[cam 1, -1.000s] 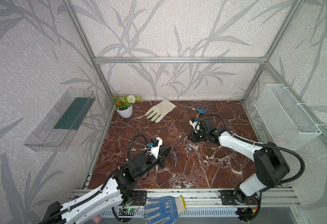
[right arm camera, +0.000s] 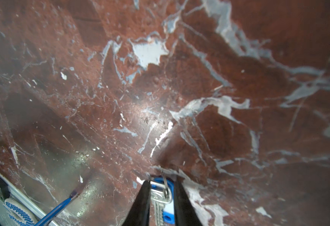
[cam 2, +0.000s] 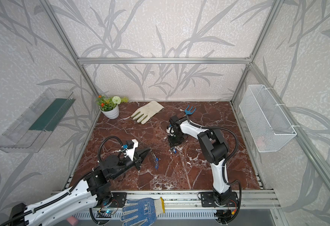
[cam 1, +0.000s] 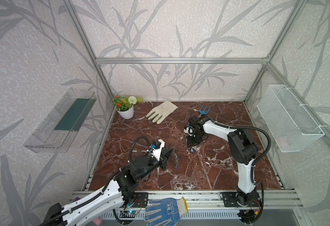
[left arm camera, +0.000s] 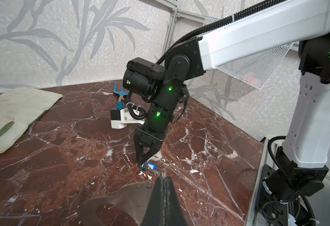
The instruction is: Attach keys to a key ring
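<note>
My right gripper is low over the marble table, part open, its fingers on either side of a blue-headed key [right arm camera: 168, 207] with a metal loop at its end. In the left wrist view the same blue key [left arm camera: 150, 165] lies flat below the right fingertips. Farther left, my left gripper is shut, a thin metallic glint at its tips. A thin silver strand with a blue end, seemingly the key ring [cam 1: 176, 162], hangs close under those tips in the top left view. A blurred grey shape [left arm camera: 134, 197] sits beside the left fingers, too unclear to name.
A pale work glove [cam 1: 162, 111], a potted plant [cam 1: 125, 113] and a blue hand fork [cam 1: 203, 110] stand along the back. Wire baskets flank the table. Open tabletop lies between the arms and at the front right.
My right arm has folded inward and its gripper has come down to the left, onto the blue key. The left arm holds its place; the blue end beneath it shows more clearly.
</note>
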